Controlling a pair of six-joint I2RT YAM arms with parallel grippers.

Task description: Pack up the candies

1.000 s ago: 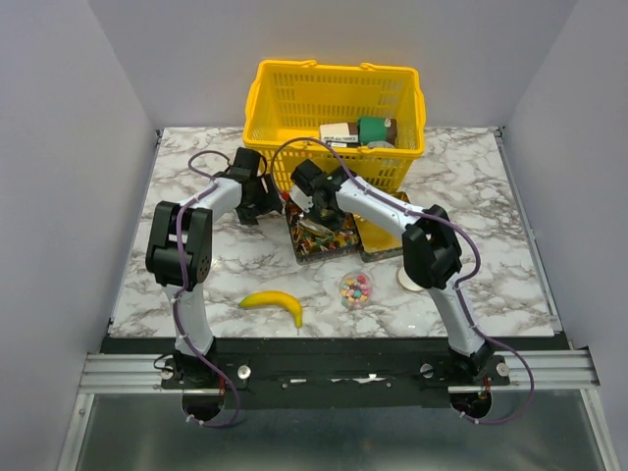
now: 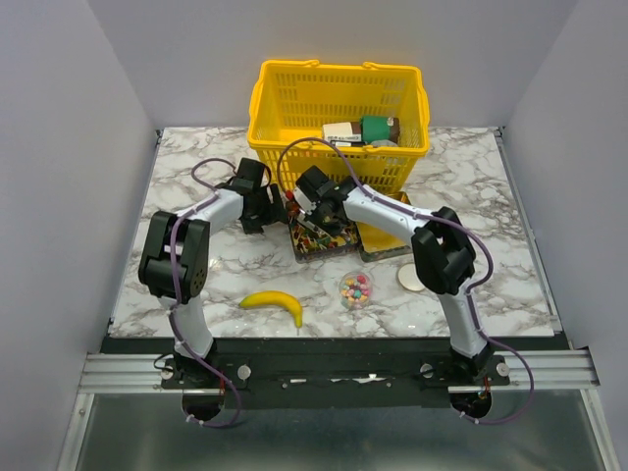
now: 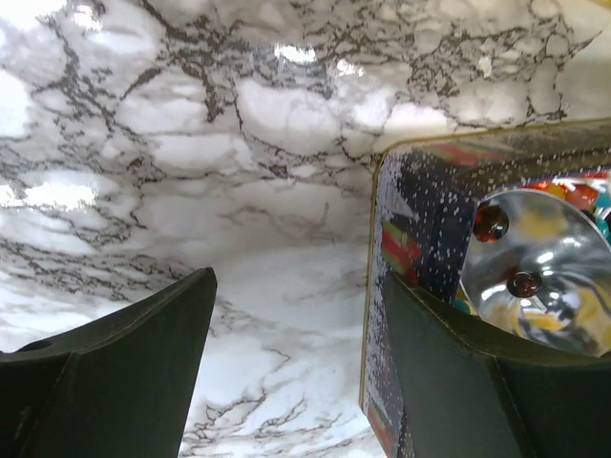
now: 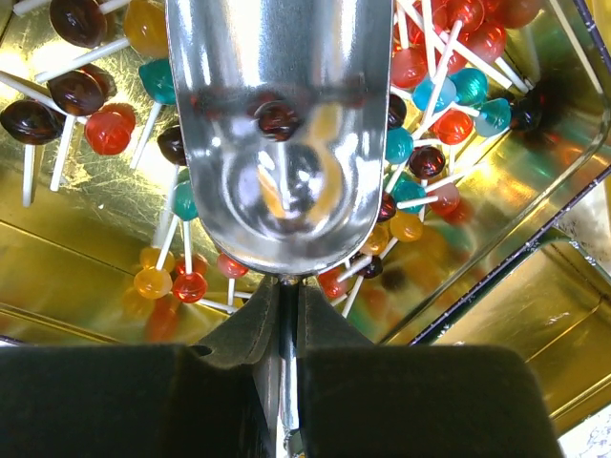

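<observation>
My right gripper is shut on the handle of a metal scoop. The scoop is over the dark box, among lollipops with red, orange, teal and dark heads. A dark red round shape shows in the scoop; I cannot tell whether it is candy lying there or a reflection. My left gripper stands open with nothing held, at the left side of the box. Its right finger overlaps the box wall in the left wrist view. From above, the right arm partly hides the box.
Behind the boxes stands a yellow basket with packaged items. A second, gold-lined box adjoins on the right. In front are a bowl of colored candies, a banana and a white disc. The table's left front has a banana on it.
The yellow basket has shifted slightly right. Both arms have changed pose a little: the left forearm leans further left, the right arm sits slightly further right. The scoop remains in the right gripper.
</observation>
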